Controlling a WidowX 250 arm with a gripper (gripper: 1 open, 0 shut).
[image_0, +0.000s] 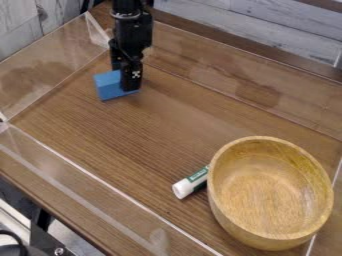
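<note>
The black gripper (130, 70) reaches down from the top of the view to a blue block (111, 88) on the wooden table (160, 150) at the upper left. Its lower end is at the block's upper right and partly covers it. The fingers are dark and small, so whether they touch the block is unclear.
A large yellow bowl (270, 193) sits at the lower right, with a white and green cylindrical item (191, 182) just left of it. The middle and lower left of the table are clear. The table's left edge runs along the lower left corner.
</note>
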